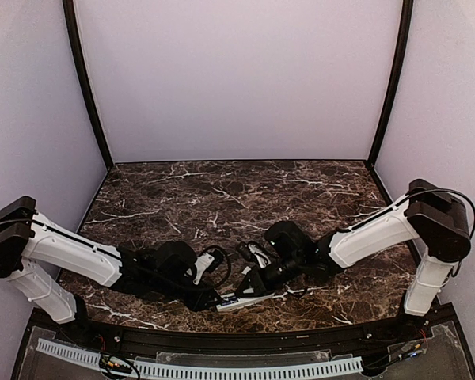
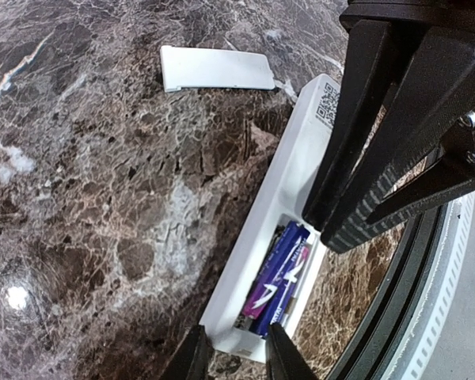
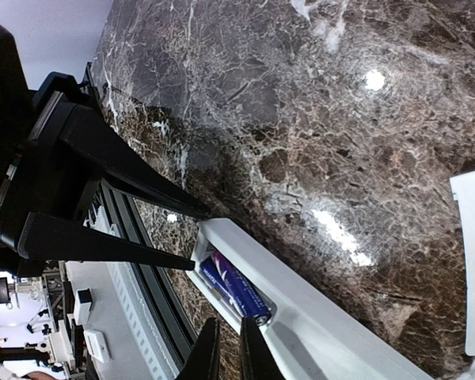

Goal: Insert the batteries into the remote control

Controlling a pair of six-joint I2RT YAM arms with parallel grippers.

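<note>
The white remote (image 2: 249,261) lies on the marble table, with purple and blue batteries (image 2: 281,277) in its compartment at one end, one lying tilted across the other. My left gripper is at that end of the remote, its fingertips slightly apart at the rim. My right gripper is over the remote's body, just beside the compartment's inner end, fingertips a little apart. From the left wrist view, the right gripper's fingers (image 2: 344,206) hang above the upper battery end. No battery shows held between either gripper's fingers.
The white battery cover (image 2: 218,70) lies separately on the table beside the remote. The table (image 1: 237,190) is clear behind both arms. The front edge and metal rail run close along the near side of the remote.
</note>
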